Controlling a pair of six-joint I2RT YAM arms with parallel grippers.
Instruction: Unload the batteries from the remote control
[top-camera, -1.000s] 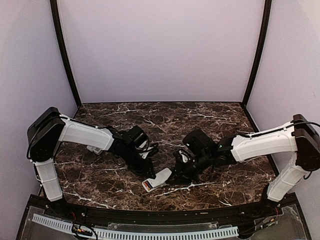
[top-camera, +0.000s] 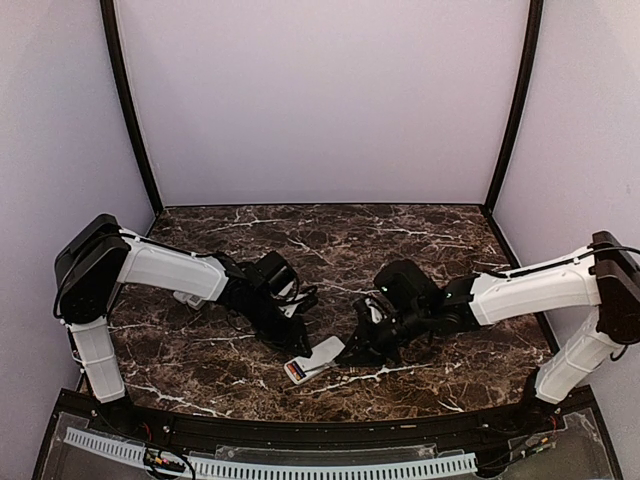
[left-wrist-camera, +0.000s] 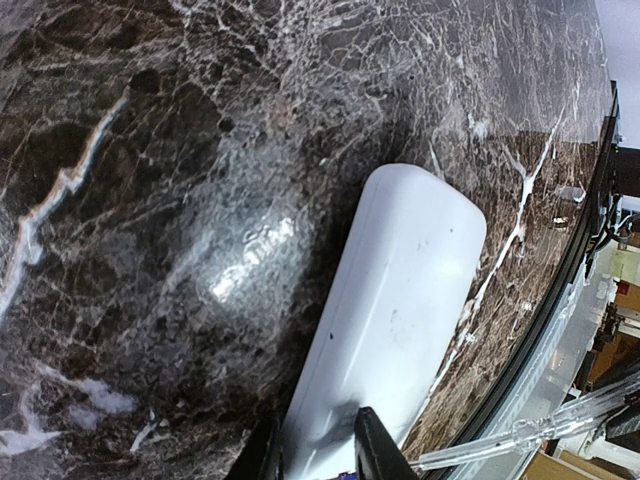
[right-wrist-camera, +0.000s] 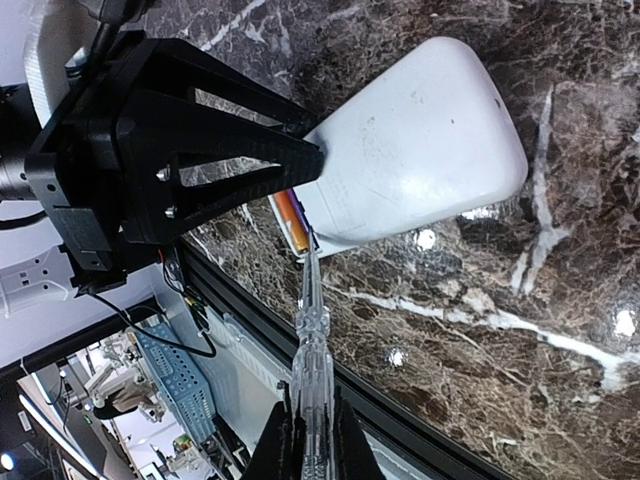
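The white remote control (top-camera: 327, 353) lies face down near the table's front, battery bay open. Across its body, my left gripper is shut on it. An orange battery (right-wrist-camera: 290, 220) shows in the bay, with a purple edge (right-wrist-camera: 301, 208) beside it. A clear slender tool (right-wrist-camera: 313, 350) stands between the fingers of my right gripper, which is shut on it. In the right wrist view, the tool's narrow tip meets the bay's end by the batteries; exact contact is hard to tell. Left fingers hide part of the bay.
A pale object (top-camera: 188, 299) sits at the left, partly behind the left arm. The table's front edge (top-camera: 300, 430) runs close to the remote. Behind both arms, the marble top is clear.
My right gripper has shifted slightly to the right over the last second. The remote and my left gripper have stayed in place.
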